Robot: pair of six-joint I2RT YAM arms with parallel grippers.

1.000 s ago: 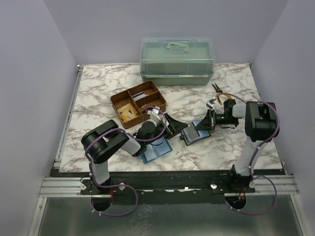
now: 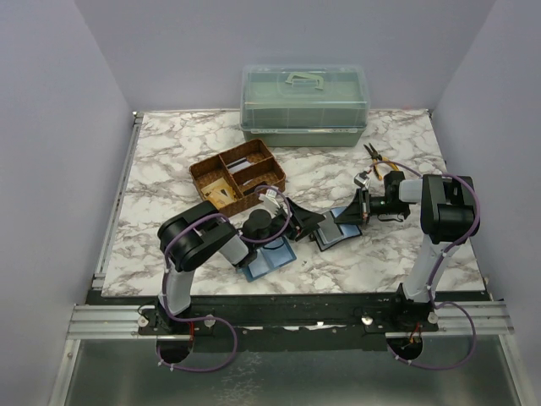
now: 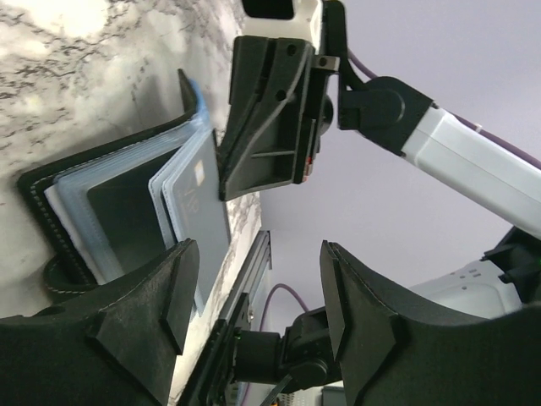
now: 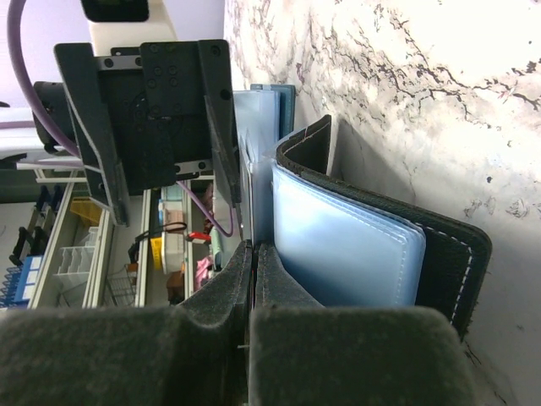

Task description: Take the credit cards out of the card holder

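The card holder (image 2: pixel 330 241), black with stitched edges and blue-edged clear sleeves, lies on the marble table below both grippers. Grey cards in sleeves (image 3: pixel 196 211) stand at its far side. My right gripper is shut at the sleeves' edge; whether anything thin is between its fingertips is hidden. In the left wrist view it sits at the holder's far end. My left gripper stands open just above the holder's near end, with its fingers either side of a gap beside the sleeves.
A blue-and-white item (image 2: pixel 270 262) lies under the left arm. A brown compartment box (image 2: pixel 199 173) sits at the back left, a lidded green bin (image 2: pixel 304 118) at the back, and pliers (image 2: pixel 376 156) at the back right.
My left gripper and arm have shifted slightly to the right, toward the card holder. The right arm shows no visible change.
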